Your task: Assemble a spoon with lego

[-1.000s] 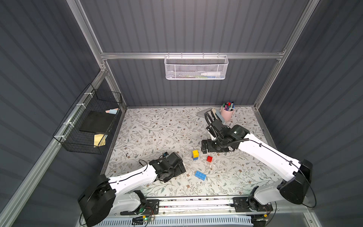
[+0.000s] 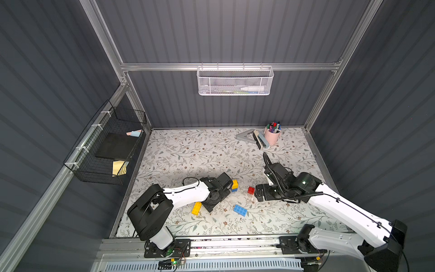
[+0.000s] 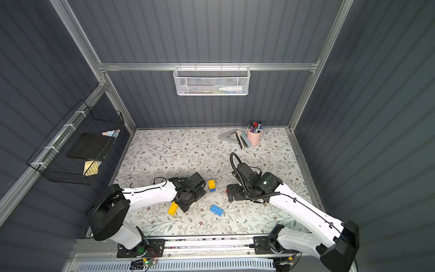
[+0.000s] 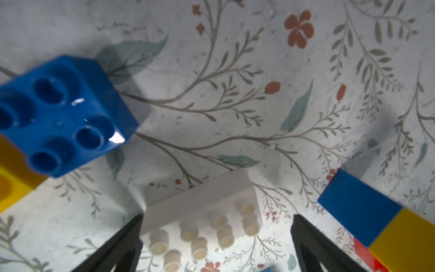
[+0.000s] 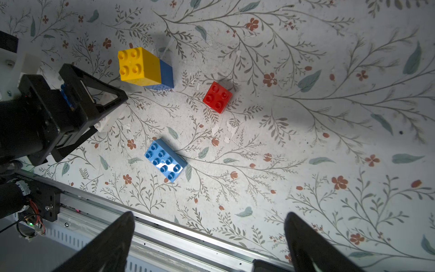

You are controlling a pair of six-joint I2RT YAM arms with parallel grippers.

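Observation:
My left gripper stands open low over the table, its fingers [image 4: 113, 253] on either side of a white brick [image 4: 199, 201], apparently without gripping it. A dark blue brick [image 4: 59, 113] and a yellow brick [image 4: 13, 176] lie left of it in the left wrist view. My right gripper is open and empty, above the table on the right. In the right wrist view, a yellow brick [image 5: 140, 67] sits on a blue one [image 5: 166, 74]. A small red brick [image 5: 217, 96] and a light blue brick [image 5: 165, 160] lie separately. Both top views hide the white brick behind the left gripper.
A pink pen cup [image 2: 271, 136] and a stapler [image 2: 260, 139] stand at the back right. A black wire basket [image 2: 108, 149] hangs at the left, a white one [image 2: 235, 81] on the back wall. The table's back left is clear.
My left gripper has moved away from the front and to the right, uncovering a yellow brick. My right gripper has moved right and toward the front edge, passing over the red brick.

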